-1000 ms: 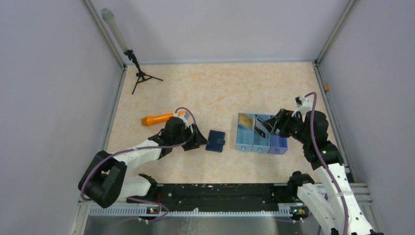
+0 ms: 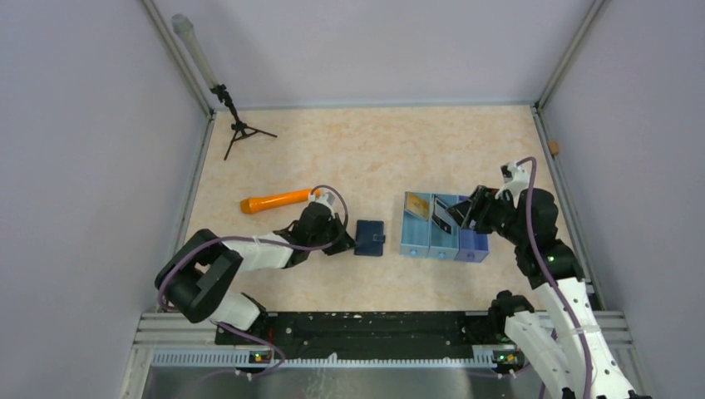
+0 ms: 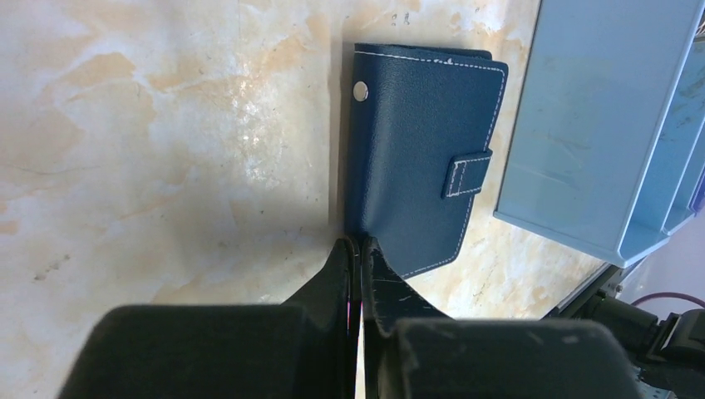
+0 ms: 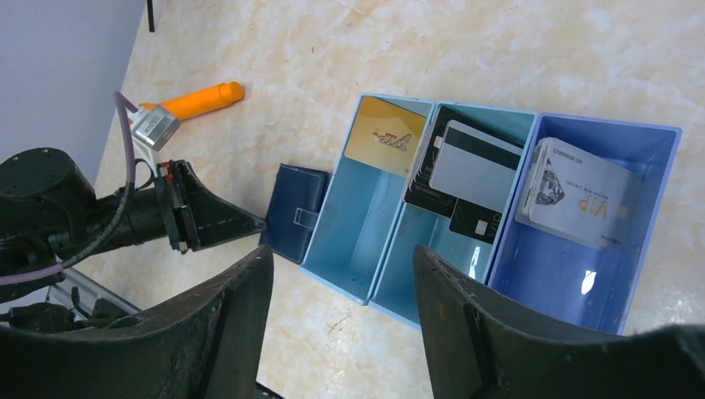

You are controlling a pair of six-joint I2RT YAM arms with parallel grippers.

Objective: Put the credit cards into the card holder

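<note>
The navy card holder (image 3: 424, 150) lies closed on the table, its clasp tab facing the bins. In the left wrist view my left gripper is shut, its fingertips together at the holder's near spine corner and the holder outside them. That corner is hidden behind the tips. My right gripper stands open above the bins with nothing between its fingers. A gold card (image 4: 385, 135) leans in the left bin. Silver and black cards (image 4: 474, 166) fill the back of the middle bin, and a stack of silver VIP cards (image 4: 578, 193) sits in the purple bin.
Two light-blue bins (image 2: 414, 250) and a purple bin (image 2: 474, 248) stand joined just right of the holder. Behind the left arm lies an orange tube (image 2: 278, 200). A black tripod (image 2: 241, 127) occupies the back left corner. The table's back middle is clear.
My left gripper has gone from open to shut and moved slightly right, up to the holder's corner. Its fingers missed the card holder and came together with nothing between them. The holder has shifted a little to the right and turned slightly. The right gripper remains open.
</note>
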